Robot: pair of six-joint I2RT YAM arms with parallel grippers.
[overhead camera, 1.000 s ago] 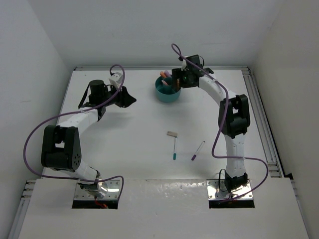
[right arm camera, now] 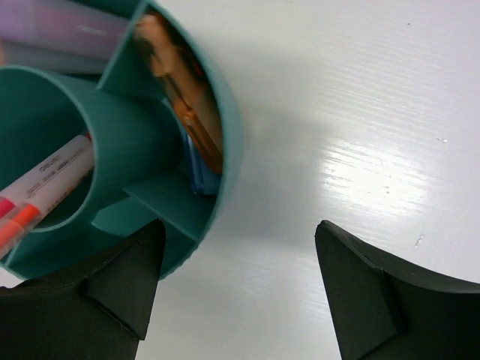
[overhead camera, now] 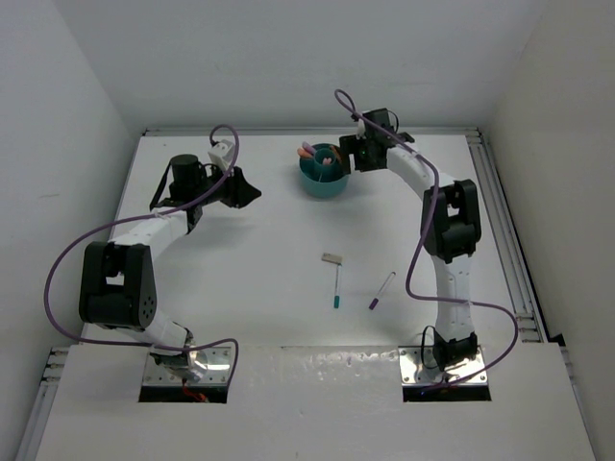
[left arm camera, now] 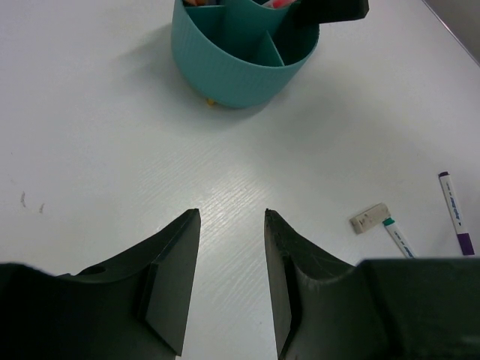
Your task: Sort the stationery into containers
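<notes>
A teal divided cup (overhead camera: 324,184) at the back centre holds pens and other items, among them a brown item (right arm camera: 187,105) in its side compartment. My right gripper stands open at the cup's right side, nothing between its fingers. My left gripper hangs at the left over empty table, its fingers parted with nothing between. On the front middle of the table lie a small tan block (overhead camera: 332,258), a teal-ended marker (overhead camera: 336,288) and a purple-ended marker (overhead camera: 382,290).
The white table (overhead camera: 240,279) is clear at the left and front left. Walls stand at the back and both sides.
My right gripper has shifted slightly rightward over the cup's edge, and the pens in the cup show differently. The left arm and the items on the table are unchanged.
</notes>
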